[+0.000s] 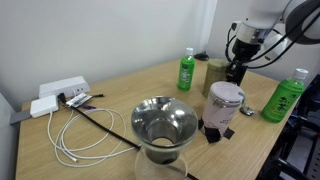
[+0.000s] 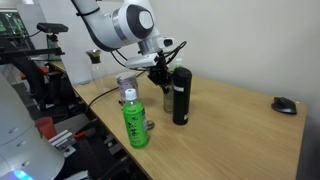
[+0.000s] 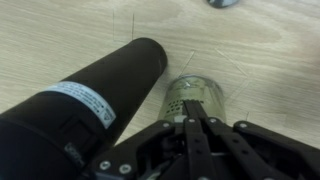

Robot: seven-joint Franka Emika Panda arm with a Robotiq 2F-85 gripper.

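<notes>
My gripper is shut, its fingertips just over or at a pale, speckled can (image 3: 196,88) in the wrist view. Nothing shows between the fingers, and I cannot tell whether they touch the can. Exterior view 1 has the gripper (image 1: 236,72) beside the tan can (image 1: 214,72), partly behind a pinkish-white container (image 1: 222,108). In exterior view 2 a tall black cylinder (image 2: 181,97) hides part of the can. That black cylinder (image 3: 90,100) lies to the left of my fingers in the wrist view.
Green bottles (image 1: 186,70) (image 1: 284,97) stand on either side of the group. A silver bowl (image 1: 164,122) rests on a clear container in the foreground. White cables (image 1: 75,140) and a power strip lie at left. The table's right side (image 2: 245,110) is mostly clear in exterior view 2.
</notes>
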